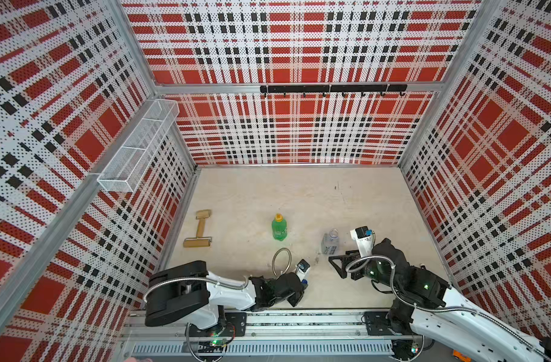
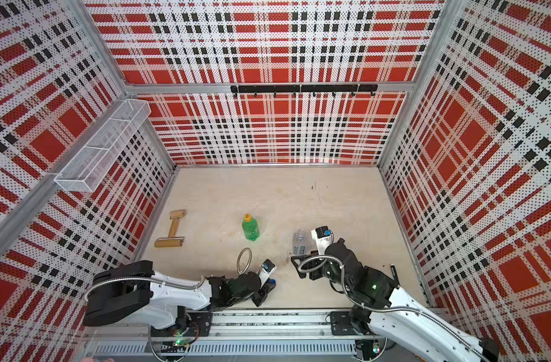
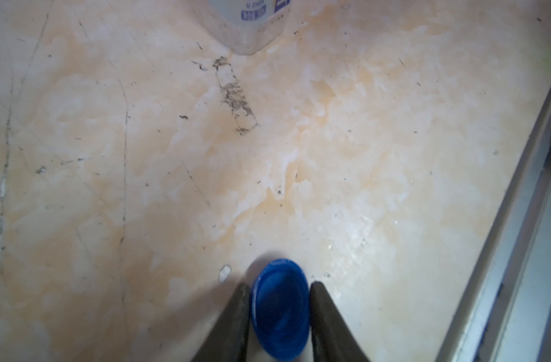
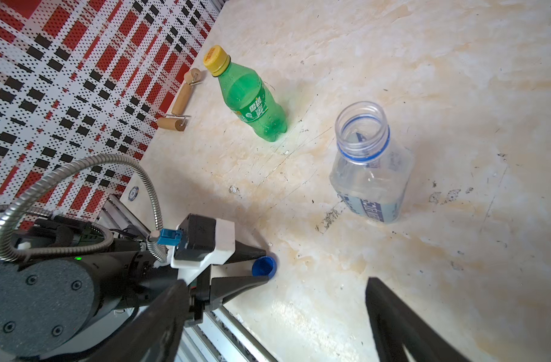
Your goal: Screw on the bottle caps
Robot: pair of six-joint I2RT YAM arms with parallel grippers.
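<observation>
A blue cap (image 3: 281, 310) sits between the fingertips of my left gripper, which is shut on it low over the table's front part; its hollow side faces the left wrist camera. The clear bottle (image 4: 372, 172) stands upright and uncapped, with a blue ring below its threaded neck. My right gripper is open, nothing between its wide-spread fingers, and in the top left view it is just in front of the clear bottle (image 1: 329, 242). The green bottle (image 4: 251, 102) stands farther left, wearing a yellow cap (image 4: 216, 60).
A wooden roller-like tool (image 1: 199, 229) lies at the table's left side. A white wire basket (image 1: 140, 144) hangs on the left wall. Metal rails (image 1: 275, 328) run along the front edge. The back of the table is bare.
</observation>
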